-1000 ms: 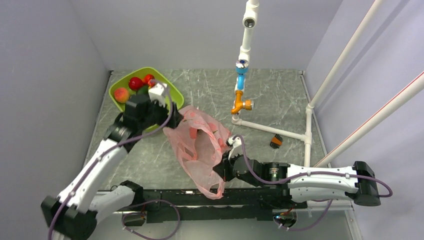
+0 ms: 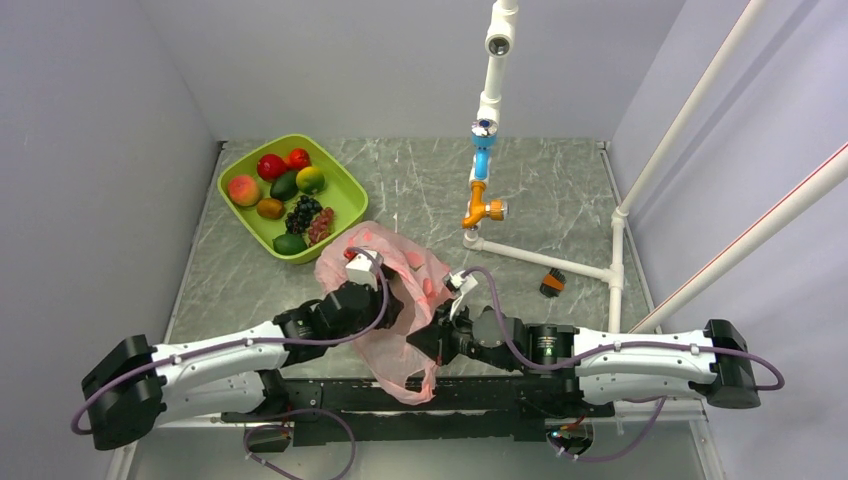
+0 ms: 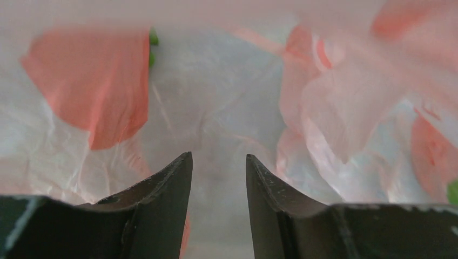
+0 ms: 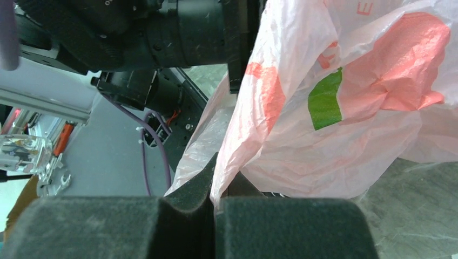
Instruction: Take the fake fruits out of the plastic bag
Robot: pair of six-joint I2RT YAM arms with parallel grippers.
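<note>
The pinkish translucent plastic bag [image 2: 378, 355] stands open on the table between my arms. Inside its mouth is my left gripper, fingers apart and nothing between them. Around it the left wrist view shows only bag film with red and green print; I make out no fruit there. My right gripper is shut on a thin fold of the bag's edge [image 4: 240, 151], holding that side up. The fake fruits in sight, such as a peach [image 2: 243, 190] and black grapes [image 2: 302, 214], lie in the green bowl [image 2: 351, 194].
A white pipe stand with an orange valve [image 2: 476, 207] rises at the back right. A small black-and-orange object [image 2: 552, 283] lies near the pipe's base. Bare grey table shows behind the bag.
The left arm has come from over the bowl, forward and right, into the bag's mouth. The right gripper has shifted slightly left, still on the bag's edge.
</note>
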